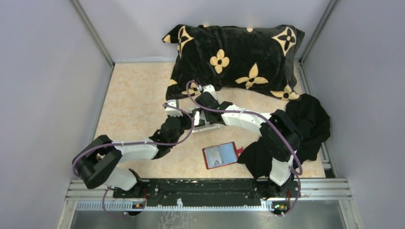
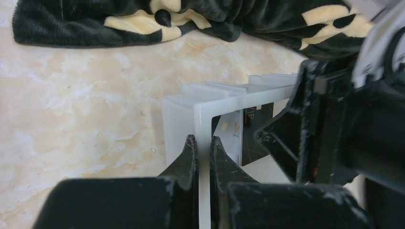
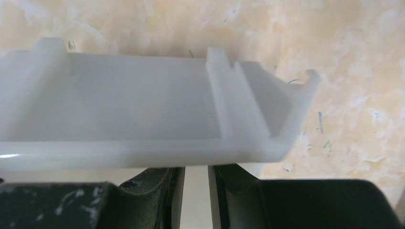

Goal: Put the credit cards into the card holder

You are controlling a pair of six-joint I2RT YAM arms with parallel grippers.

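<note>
The white card holder [image 1: 208, 128] is mid-table between both arms. In the left wrist view, my left gripper is shut on the near upright edge of the holder [image 2: 179, 119]. Inside the holder, a pale card [image 2: 232, 125] and a black card [image 2: 255, 125] stand side by side. My right gripper's fingers [image 2: 277, 138] reach over the holder, close to the black card. Seen from the right wrist, my right gripper is below the holder's rim [image 3: 143, 153]; its fingers are slightly apart with a pale surface showing between them. Whether that surface is gripped cannot be told.
A flat red-edged case [image 1: 221, 155] with blue and grey panels lies in front of the holder. A dark patterned cushion [image 1: 234, 57] fills the back, and black cloth [image 1: 305, 124] lies to the right. The table's left side is clear.
</note>
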